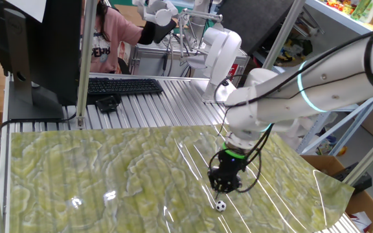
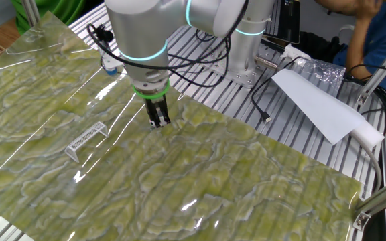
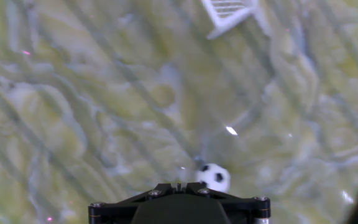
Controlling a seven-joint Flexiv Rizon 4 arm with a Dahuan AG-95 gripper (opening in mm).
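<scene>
A small black-and-white soccer ball (image 1: 221, 206) rests on the green marbled sheet (image 1: 96, 168), just below my gripper (image 1: 219, 193) in exterior view 1. In the wrist view the ball (image 3: 215, 178) shows just past the fingers, a little right of centre. My gripper is shut there, its fingertips together and nothing visible between them. Exterior view 2 has the gripper (image 2: 160, 125) pointing down near the sheet, and the ball cannot be made out. A small white mesh goal (image 2: 86, 140) stands left of the gripper; part of this goal (image 3: 229, 11) enters the wrist view's top edge.
Open sheet surrounds the ball and goal. A keyboard (image 1: 125, 86) and a monitor (image 1: 41, 65) stand behind the sheet. White paper (image 2: 317, 104) and a loose cable (image 2: 263, 110) lie on the slatted table. A person (image 1: 112, 39) sits beyond it.
</scene>
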